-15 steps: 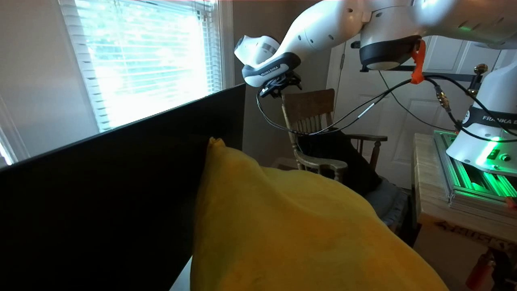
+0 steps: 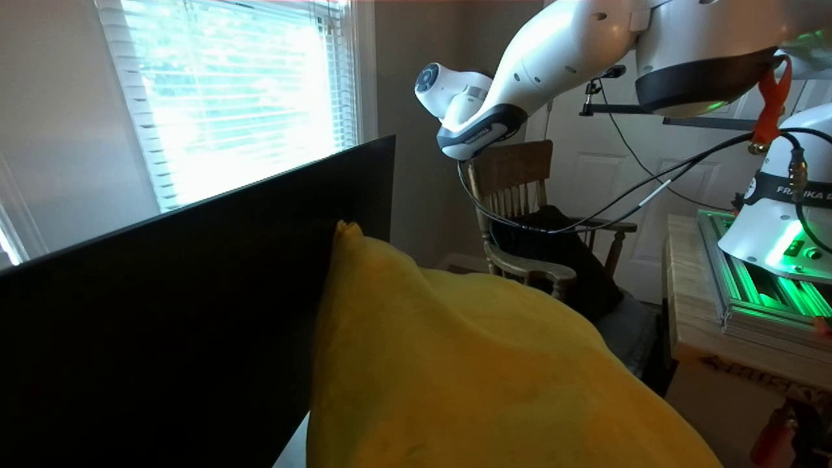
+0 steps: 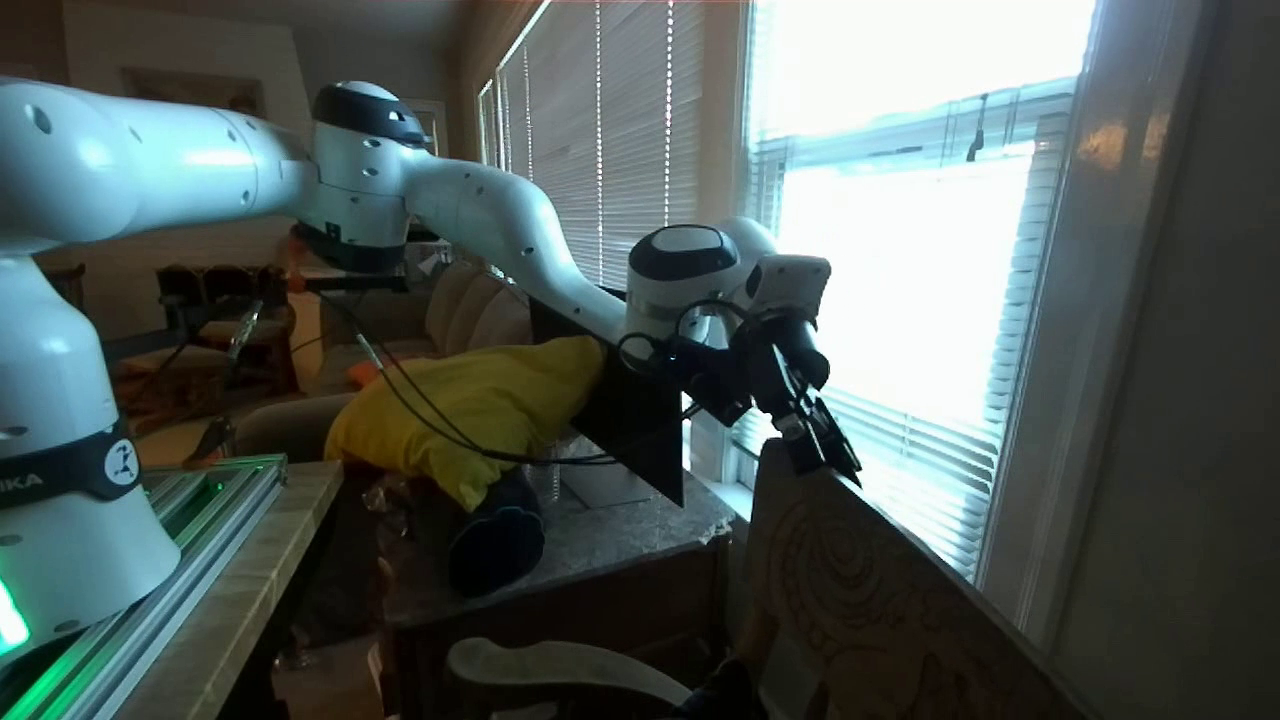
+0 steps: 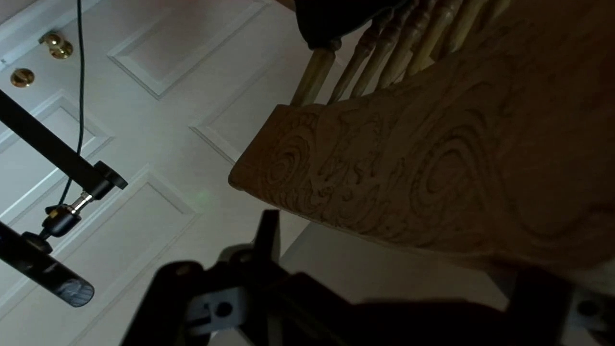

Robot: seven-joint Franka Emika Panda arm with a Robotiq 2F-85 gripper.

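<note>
A wooden rocking chair stands with its carved back (image 4: 357, 167) filling much of the wrist view. In exterior view 2, my gripper (image 3: 836, 454) is at the top edge of that chair back (image 3: 828, 540); whether it presses on it is unclear. My gripper looks open in the wrist view, its dark fingers (image 4: 266, 235) spread wide at the bottom. The carved rail lies between them, with the right finger partly hidden behind it. In exterior view 1, the arm hides the gripper at the chair back's top edge.
A yellow pillow (image 2: 483, 366) and a black panel (image 2: 156, 327) stand beside the arm. A dark cushion (image 2: 558, 257) is on the chair. The window (image 3: 912, 288) is close behind the gripper. Cables (image 2: 593, 222) hang in a loop from the arm.
The arm has swung right and a little lower in exterior view 1, taking the gripper out of sight behind the arm's own wrist. The chair has shifted slightly right, and the cable loop has moved along.
</note>
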